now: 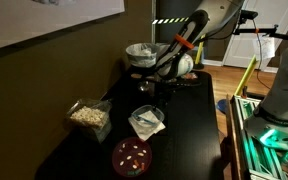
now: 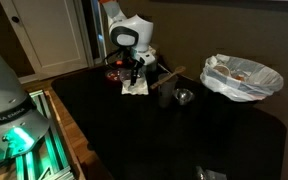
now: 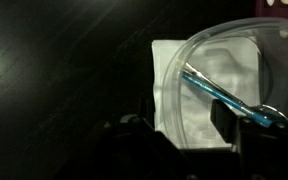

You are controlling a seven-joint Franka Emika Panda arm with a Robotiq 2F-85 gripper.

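Observation:
A clear plastic container (image 3: 169, 88) sits on a white napkin (image 3: 167, 50), and in the wrist view a blue-handled utensil (image 3: 212, 90) with a shiny metal end lies within its outline. The same container (image 1: 146, 121) is at the middle of the black table in exterior view 1. My gripper stands open over the container's near edge, its dark fingers spread apart and no object held. Whether the fingers touch the rim cannot be told. In exterior view 2 the arm hides part of the container above the napkin (image 2: 135, 87).
A red plate (image 1: 131, 158) with small pieces stands beside the container. Toward the wall is a tub of pale pieces (image 1: 90, 116). A large white lined basket (image 2: 237, 80), a small metal bowl (image 2: 184, 96) and a wooden utensil (image 2: 168, 76) occupy other spots. Much of the black tabletop is bare.

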